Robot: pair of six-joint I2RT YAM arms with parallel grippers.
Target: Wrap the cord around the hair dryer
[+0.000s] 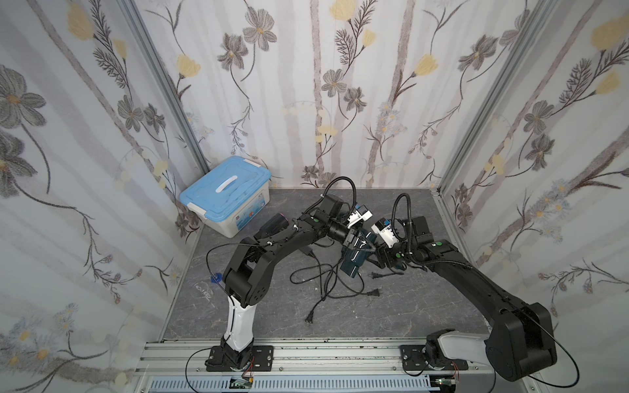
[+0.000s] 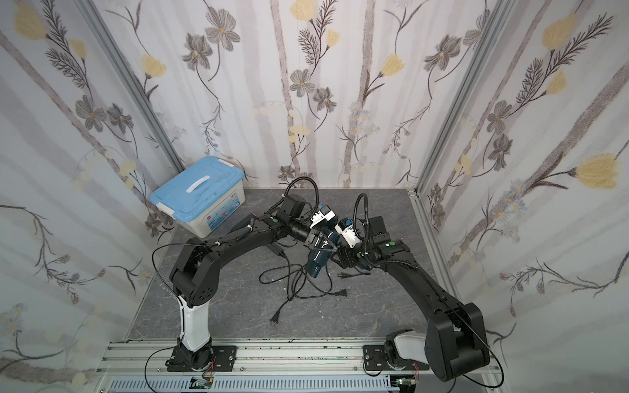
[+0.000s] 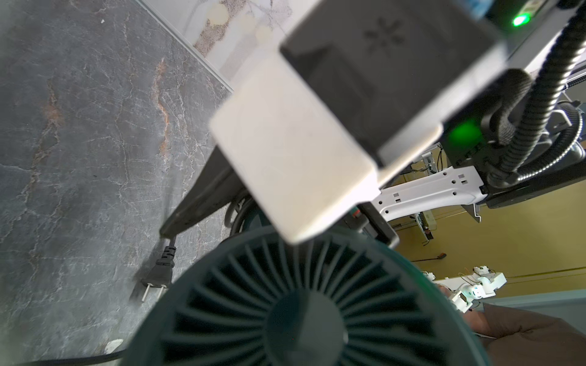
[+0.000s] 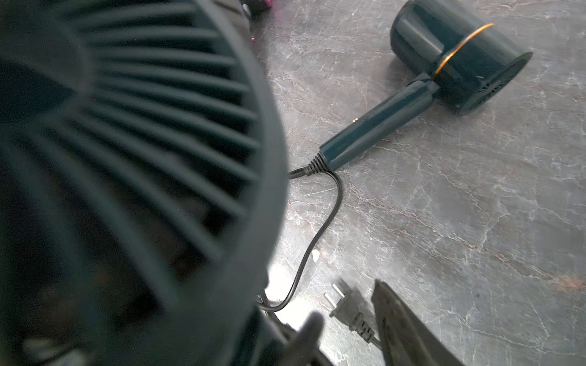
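A dark teal hair dryer (image 1: pixel 353 260) is at mid-table between my grippers. My left gripper (image 1: pixel 360 245) is on it from the left; the dryer's round grille (image 3: pixel 301 320) fills much of the left wrist view, and the grip itself is unclear. My right gripper (image 1: pixel 382 257) is up against its right side, with blurred fingertips (image 4: pixel 387 299) low in the right wrist view; its jaw state is unclear. Another teal hair dryer (image 4: pixel 457 61) lies on the table, cord (image 4: pixel 317 235) running from its handle. Cords and plugs (image 1: pixel 308 317) lie loosely in front.
A blue-lidded box (image 1: pixel 226 196) stands at the back left, a dark object (image 1: pixel 272 226) beside it, partly behind my left arm. A small blue object (image 1: pixel 216 277) lies at the left. The back right and front right of the table are fairly clear.
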